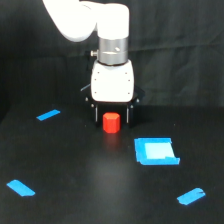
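A small red block (111,122) sits on the black table near the middle of the camera view. Directly above and around it is my gripper (112,118), under the white hand, pointing down. Its dark fingers stand wide apart, one to each side of the block, and a gap seems to show on both sides. Against the black background the fingertips are hard to make out.
To the right of the block lies a white patch (158,151) framed in blue tape. Blue tape strips mark the table at the left (48,115), front left (20,188) and front right (191,196). The table's front middle is clear.
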